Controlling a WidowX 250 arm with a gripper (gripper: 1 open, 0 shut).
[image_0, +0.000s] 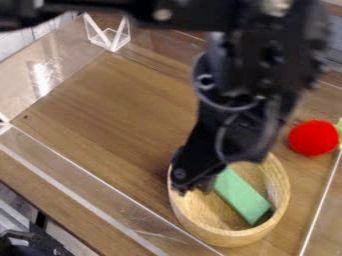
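My black gripper (221, 160) hangs open over the left part of a wooden bowl (206, 221), large in the middle of the camera view. Inside the bowl lies a green rectangular block (242, 198), its upper end hidden behind the gripper. Whether the fingertips touch the bowl or the block I cannot tell.
A red round object (313, 138) with something pale green behind it lies to the right of the bowl. The wooden table (94, 120) is clear on the left, bordered by transparent plastic edges, with a clear bracket (111, 35) at the back left.
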